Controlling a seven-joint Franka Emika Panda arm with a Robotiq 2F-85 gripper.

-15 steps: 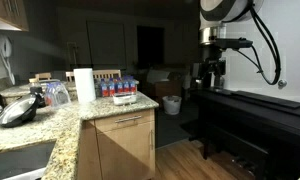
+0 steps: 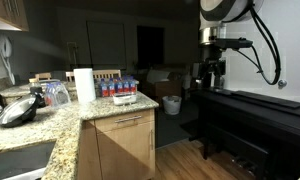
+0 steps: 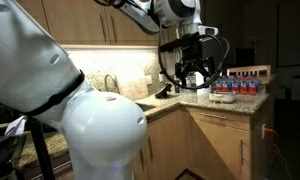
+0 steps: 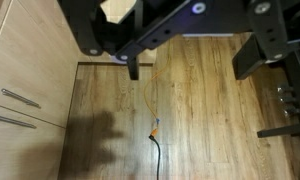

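My gripper [image 2: 210, 82] hangs in the air at the right of exterior view 1, pointing down, clear of the counter [image 2: 65, 135]. In the wrist view its dark fingers stand wide apart at the top, the right one [image 4: 252, 57] well away from the left, with only wood floor [image 4: 195, 125] and a cord below. The gripper is open and holds nothing. On the counter's far end are a white, open-topped container [image 2: 124, 99], several blue-capped bottles [image 2: 112, 87] and a paper towel roll [image 2: 85, 84].
A dark pan [image 2: 20, 110] and a clear pitcher [image 2: 58, 94] stand farther left along the counter. Drawer fronts [image 4: 15, 115] border the floor in the wrist view. An orange cord [image 4: 153, 95] runs over the otherwise open floor.
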